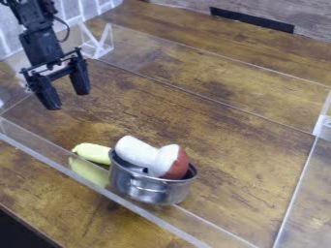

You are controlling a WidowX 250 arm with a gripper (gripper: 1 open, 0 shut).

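My black gripper (62, 81) stands open at the upper left, over bare wooden table, its two finger sets spread apart with nothing between them. A steel pot (149, 188) sits at the lower middle, holding a white cylindrical object (135, 150) and a red-and-white rounded object (173, 164). A pale yellow-green elongated object (92, 152) lies at the pot's left. My gripper is up and to the left of the pot, apart from it.
The wooden table (226, 107) is mostly clear in the middle and back. Clear plastic walls run along the left, lower left and right.
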